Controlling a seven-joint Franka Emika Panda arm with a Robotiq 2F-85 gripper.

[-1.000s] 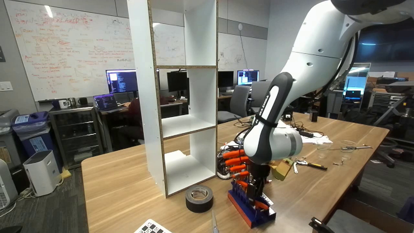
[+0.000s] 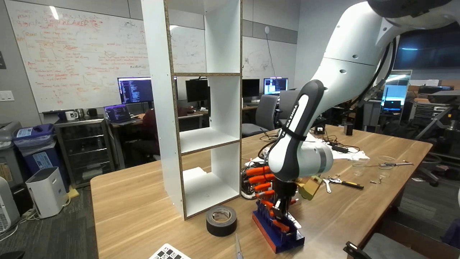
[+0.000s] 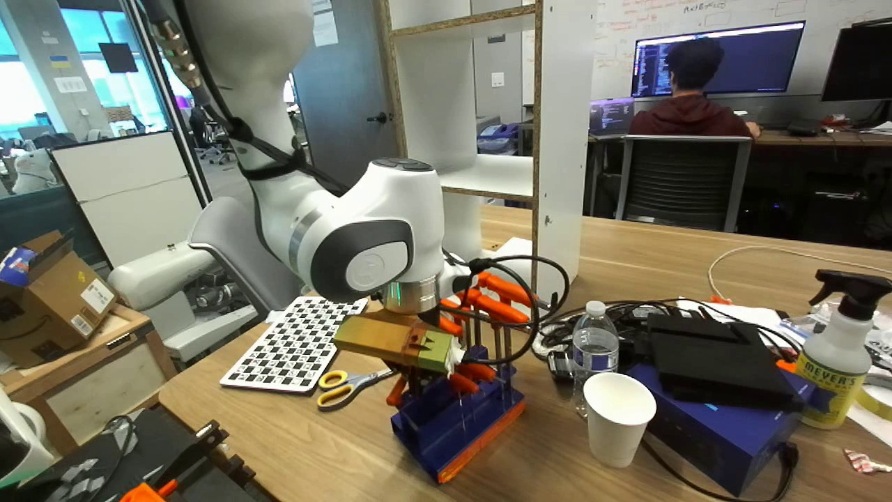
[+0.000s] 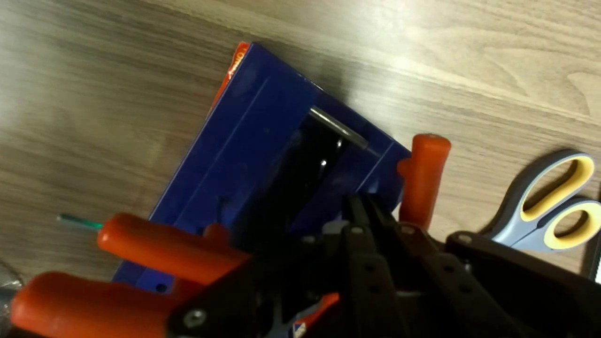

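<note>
A blue stand (image 2: pixel 291 242) with an orange side holds several orange-handled tools (image 2: pixel 261 177) on the table. In exterior view 1, my gripper (image 2: pixel 279 212) is lowered among the handles, close above the stand's near end. Its black fingers (image 4: pixel 356 211) are together in the wrist view, and nothing shows between them. One orange handle (image 4: pixel 423 180) stands just right of the fingertips; whether they touch it is unclear. More orange handles (image 4: pixel 169 248) lie to the left. In exterior view 2, the yellow-green block (image 3: pixel 393 341) at my wrist and the handles hide the fingertips.
Scissors (image 3: pixel 347 386) and a checkered board (image 3: pixel 293 344) lie beside the stand. Black tape (image 2: pixel 221 221) sits near the white shelf (image 2: pixel 211 190). A paper cup (image 3: pixel 619 418) and a water bottle (image 3: pixel 595 351) stand on the stand's other side.
My gripper has shifted slightly left in exterior view 1. The stand has slid slightly the same way, and the front orange handle now appears farther left.
</note>
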